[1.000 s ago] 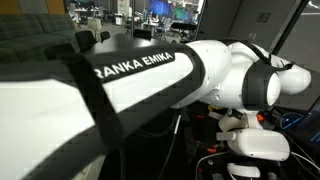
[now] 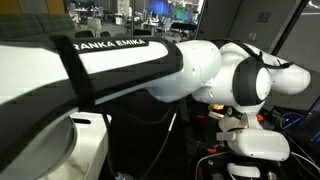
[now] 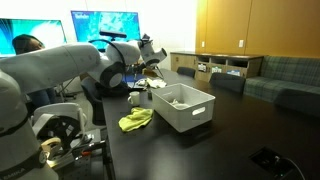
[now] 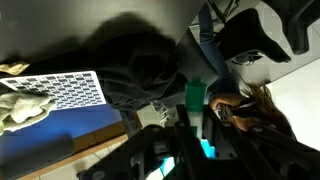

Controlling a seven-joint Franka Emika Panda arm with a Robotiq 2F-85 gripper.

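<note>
In the wrist view, my gripper is shut on a small, slim, teal-and-white object [image 4: 196, 96] that sticks out beyond its dark fingers. Too little of this object shows to tell what it is. Exterior view 2 has my arm stretched toward the far end of the table, with its white hand [image 3: 152, 52] raised beyond the box; the held object cannot be made out there. The arm [image 2: 130, 68] crosses exterior view 1 and hides much of the table, and its fingertips are not visible there.
An open whitish box [image 3: 184, 121] stands on the dark table [image 3: 220, 155]. A yellow cloth [image 3: 136, 119] and a white cup [image 3: 133, 98] lie to its left. Chairs [image 3: 230, 83] line the table's far side. Bare tabletop spreads out in front and to the right.
In exterior view 1 the arm has shifted up and across, uncovering the white box at the lower left. Compared with about a second ago, the arm's pose has changed markedly.
</note>
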